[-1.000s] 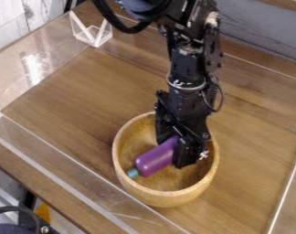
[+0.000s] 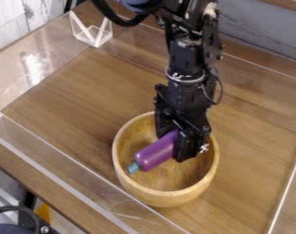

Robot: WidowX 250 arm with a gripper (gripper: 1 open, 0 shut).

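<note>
A tan round bowl (image 2: 169, 187) sits on the wooden table near the front. A purple cylindrical object with a pale teal end (image 2: 152, 157) lies tilted inside it, its upper end under my black gripper (image 2: 176, 137). The gripper reaches down over the bowl and is shut on the purple object; its fingertips are partly hidden.
The wooden table (image 2: 83, 105) is clear to the left and right of the bowl. A clear V-shaped plastic piece (image 2: 92, 27) stands at the back left. The table's front left edge runs past the bowl.
The gripper and purple object have risen slightly and shifted a little left within the bowl.
</note>
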